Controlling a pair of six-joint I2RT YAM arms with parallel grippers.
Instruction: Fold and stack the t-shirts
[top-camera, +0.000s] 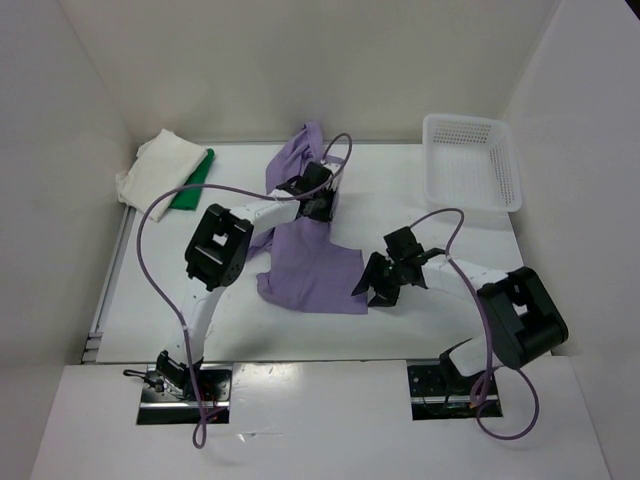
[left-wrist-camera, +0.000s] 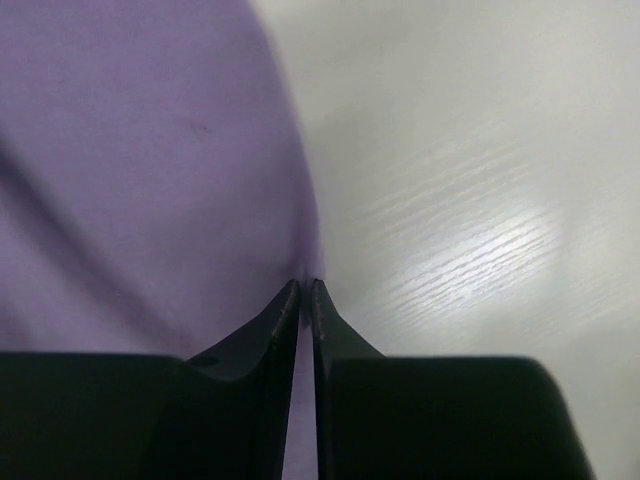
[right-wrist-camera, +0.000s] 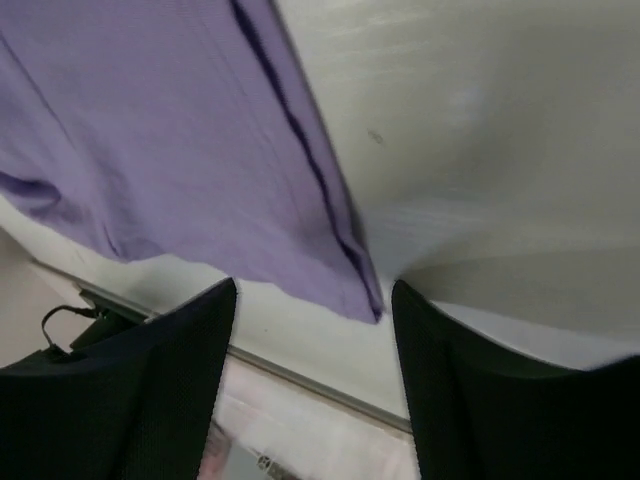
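A purple t-shirt (top-camera: 318, 275) lies spread over the middle of the table, its far part bunched. My left gripper (top-camera: 328, 207) is over the shirt's right edge. In the left wrist view its fingertips (left-wrist-camera: 287, 310) are nearly together, with a fold of the purple cloth (left-wrist-camera: 200, 200) pinched at the tips. At the shirt's near right corner is my right gripper (top-camera: 364, 297). Its fingers stand apart in the right wrist view, and the corner of the purple cloth (right-wrist-camera: 350, 290) lies between the fingertips, not visibly gripped.
At the back left lie a white folded cloth (top-camera: 163, 172) and a green one (top-camera: 191, 184) partly under it. An empty white basket (top-camera: 432, 165) stands at the back right. Bare table shows right of the shirt and along the front.
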